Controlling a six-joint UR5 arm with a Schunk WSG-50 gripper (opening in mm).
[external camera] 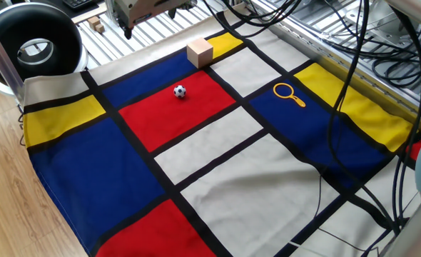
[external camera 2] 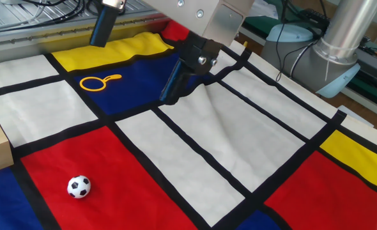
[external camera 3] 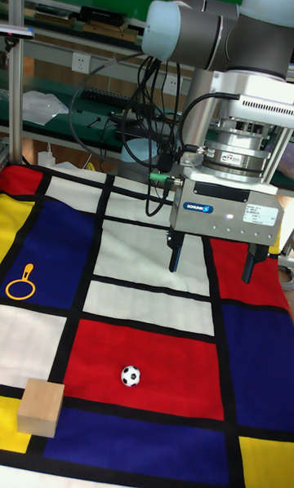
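My gripper [external camera 3: 210, 276] hangs in the air above the cloth, its two dark fingers wide apart and nothing between them. In exterior view 2 the same open gripper [external camera 2: 133, 73] shows from close by, at the top. A small black-and-white soccer ball [external camera: 180, 91] rests on the red patch, apart from the fingers. The plain wooden block [external camera 3: 40, 406] sits near the cloth's edge, by the yellow and blue patches. On the other blue patch lies a yellow ring with a handle [external camera 2: 98, 83], like a magnifying glass. None of these objects touches the gripper.
A cloth of coloured patches with black bands [external camera: 232, 171] covers the table, wrinkled in its large white area. Black cables [external camera: 339, 128] hang at the right in exterior view 1. Much of the cloth is bare.
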